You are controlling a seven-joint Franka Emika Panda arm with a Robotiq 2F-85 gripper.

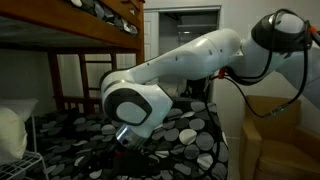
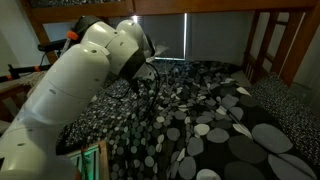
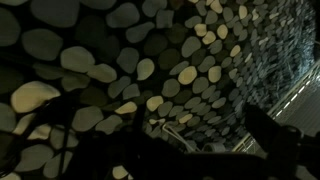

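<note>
My gripper shows as two dark fingers at the bottom of the wrist view, standing well apart. It is open. Nothing clear is held between the fingers. Below it spreads a dark cloth with grey and cream dots. A small pale thing lies beyond the gap, too blurred to name. In exterior view 1 the gripper end is dark against the cloth and hard to make out, below the white arm.
A white wire rack with a pale bundle stands at the left. A wooden bunk frame hangs above the bed. A tan armchair is at the right. Dotted cloth covers the wide bed surface.
</note>
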